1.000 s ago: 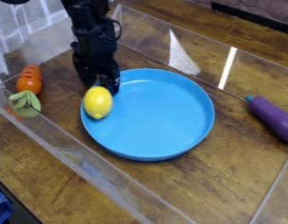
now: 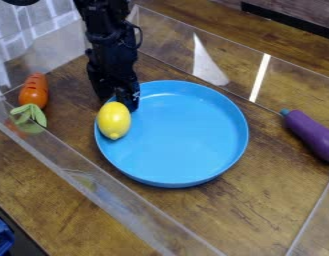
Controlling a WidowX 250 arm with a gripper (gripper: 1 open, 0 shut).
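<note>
A blue plate lies in the middle of the wooden surface. On its left part rests a yellow oval object. The black gripper hangs over the plate's upper-left rim, just above and behind the yellow object. Its fingertips are dark and partly hidden, and nothing is visibly held.
An orange carrot with green leaves lies at the left, a purple eggplant at the right. A clear-walled edge runs along the left and right. Bare wood shows below and right of the plate.
The gripper has shifted very slightly over the plate's upper-left rim. The plate and the objects look almost unchanged.
</note>
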